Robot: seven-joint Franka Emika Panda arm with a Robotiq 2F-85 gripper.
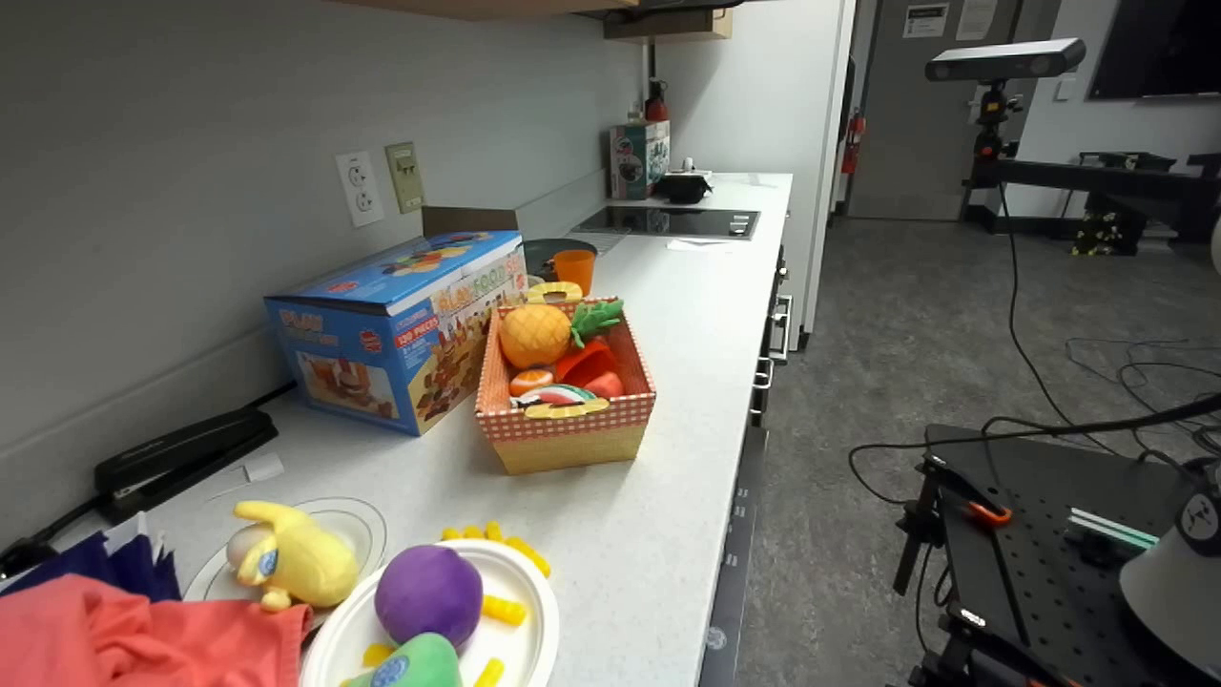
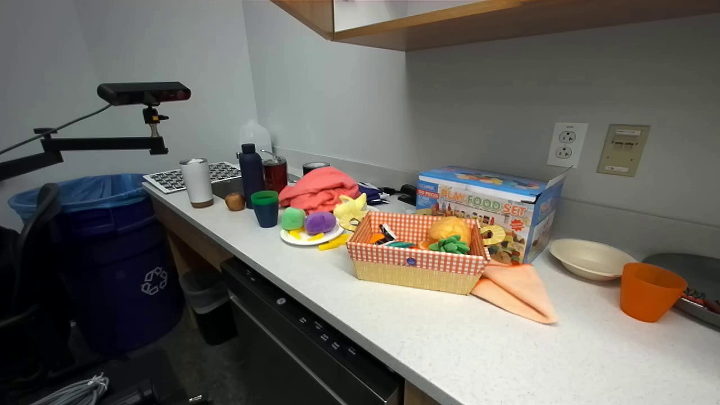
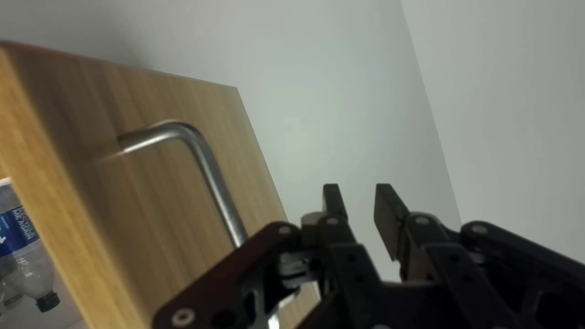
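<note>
My gripper shows only in the wrist view, open, with its two dark fingers apart and nothing between them. To its left is a wooden cabinet door (image 3: 164, 208), standing open, with a bent metal bar handle (image 3: 211, 164). The lower part of that handle passes behind my gripper's left side, and whether they touch I cannot tell. Past the door's edge, a plastic bottle (image 3: 24, 246) with a blue label shows at the far left. Neither exterior view has the gripper in it.
On the counter (image 1: 698, 378) stand a checkered basket (image 1: 567, 447) of toy food, a blue play food box (image 1: 401, 326) and a white plate (image 1: 538, 595) with plush toys. An upper cabinet (image 2: 540, 23) overhangs the counter. An orange cup (image 2: 649, 291) sits at the right.
</note>
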